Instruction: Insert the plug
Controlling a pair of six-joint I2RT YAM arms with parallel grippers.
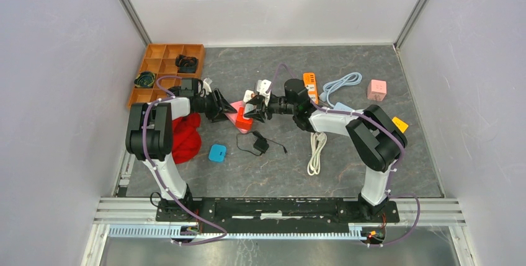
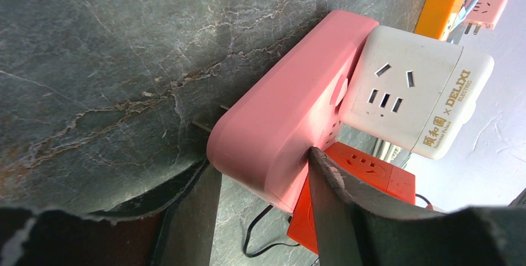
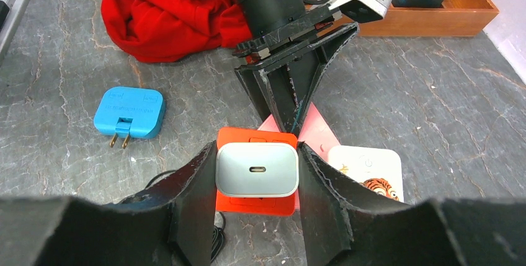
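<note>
My left gripper is shut on one end of a pink power strip [image 2: 285, 92], which has a white multi-socket adapter [image 2: 409, 92] beside it along its socket face. A red adapter [image 2: 387, 182] sits against that socket face, lower in the left wrist view. My right gripper is shut on a white charger [image 3: 257, 179] with a port on its end, held in line over the red adapter [image 3: 254, 134]. Whether the charger's pins are in the sockets is hidden.
A blue adapter [image 1: 217, 152], a black cabled adapter [image 1: 260, 145] and a red cloth [image 1: 185, 139] lie nearby. A wooden organiser [image 1: 161, 52] is at the back left. Cables, an orange strip [image 1: 310, 83] and small blocks lie to the right. The front centre is fairly clear.
</note>
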